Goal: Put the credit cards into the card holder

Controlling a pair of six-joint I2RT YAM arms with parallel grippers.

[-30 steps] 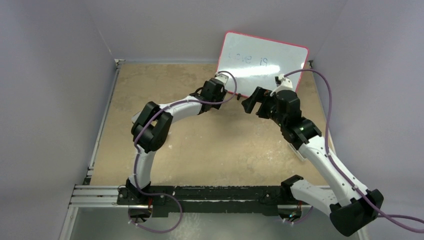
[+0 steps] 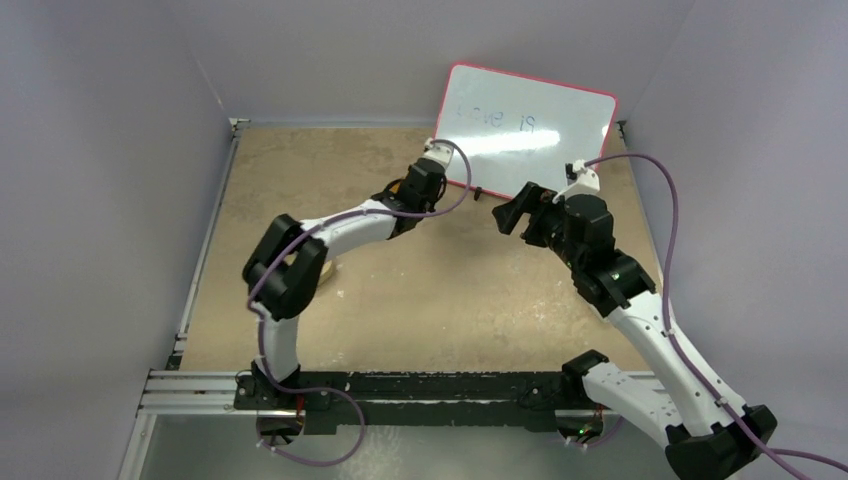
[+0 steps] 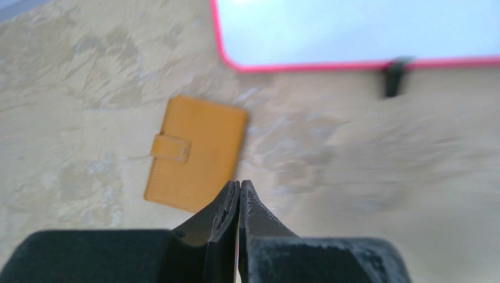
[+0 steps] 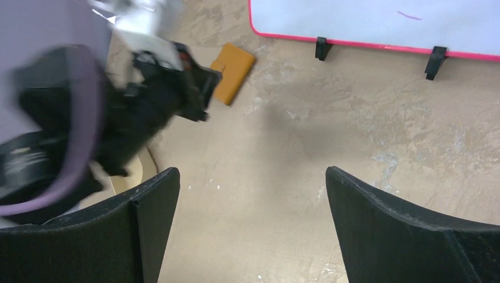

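Observation:
The orange card holder (image 3: 197, 156) lies closed on the table, its small strap toward the left in the left wrist view. Only a sliver of orange (image 2: 396, 186) shows from above, beside the left arm. My left gripper is shut, fingertips together, and nothing shows between them; in its view they overlap the holder's lower right corner. In the right wrist view the holder (image 4: 234, 72) is partly covered by the left arm. My right gripper stands wide open and empty over the table, right of the holder. No credit cards can be made out.
A red-edged whiteboard (image 2: 530, 120) stands at the back, with black clips (image 4: 436, 62) at its lower edge. A beige item (image 4: 132, 174) is mostly hidden under the left arm. The table's middle front (image 2: 450, 310) is clear.
My right gripper has shifted slightly right since a second ago.

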